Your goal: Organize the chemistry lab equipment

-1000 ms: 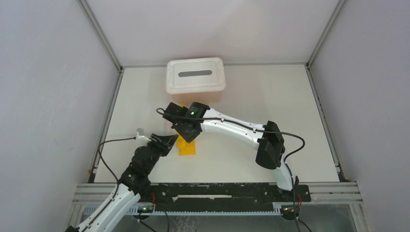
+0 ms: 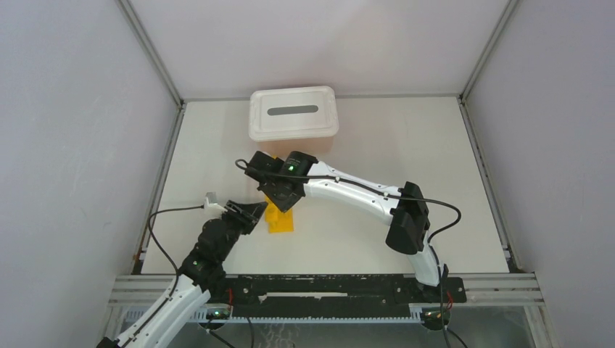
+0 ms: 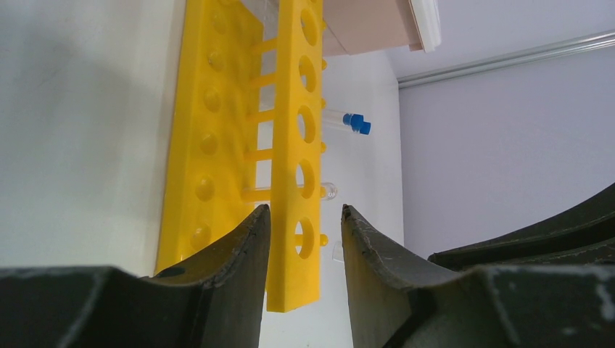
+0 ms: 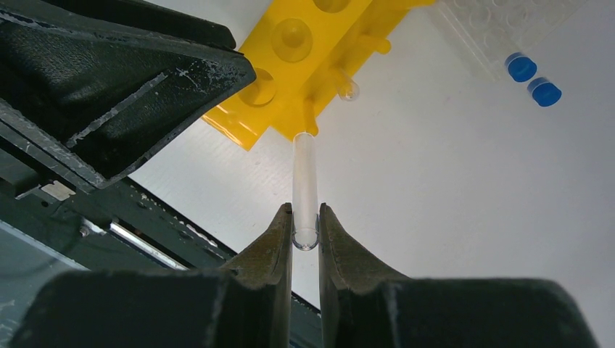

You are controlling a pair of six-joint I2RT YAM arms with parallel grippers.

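Note:
A yellow rack (image 3: 296, 145) with holes along its raised shelf and pegs down its side stands at the middle of the table. The left gripper is part open, its fingers on either side of the near end of that shelf; a gap shows on the right. In the right wrist view, my right gripper is shut on a clear test tube (image 4: 304, 174) near its rounded end. The tube's other end lies at the tip of the rack's end peg (image 4: 310, 119); whether they touch I cannot tell. Another clear tube (image 4: 348, 90) sits on the neighbouring peg.
Behind the rack stands a lidded box (image 2: 294, 116) with a slot. Two blue caps (image 4: 521, 67) show beside a clear holed block (image 4: 500, 22). My two arms are close together over the rack. Bare table (image 2: 406, 138) lies to the right.
The right gripper and its arm have shifted very slightly toward the back and right. In the top view the left arm, the box and the visible part of the rack look unmoved.

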